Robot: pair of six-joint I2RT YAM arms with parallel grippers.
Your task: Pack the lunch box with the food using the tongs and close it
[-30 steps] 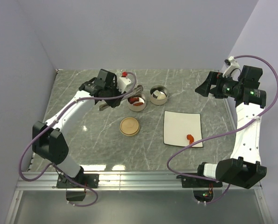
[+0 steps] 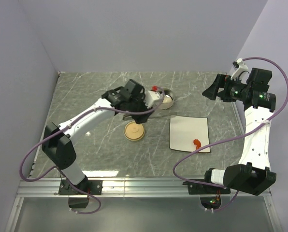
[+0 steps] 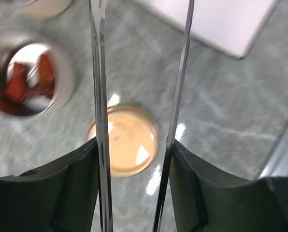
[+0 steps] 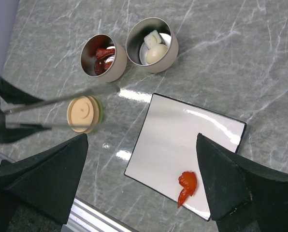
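Two metal bowls stand at the back middle: one with red-brown pieces, one with pale food. A tan round lid lies in front of them. A white board holds an orange shrimp-like piece. My left gripper is over the table between bowls, lid and board, fingers apart, nothing seen between their visible lengths; the top view is blurred there and it hides much of the bowls. My right gripper hangs high over the right side, open and empty.
The marble table is clear at the left, back right and front middle. Grey walls surround the back and sides. Purple cables loop along both arms.
My left gripper has moved right from above the red-food bowl towards the board, now covering the bowls in the top view. The right arm is unmoved.
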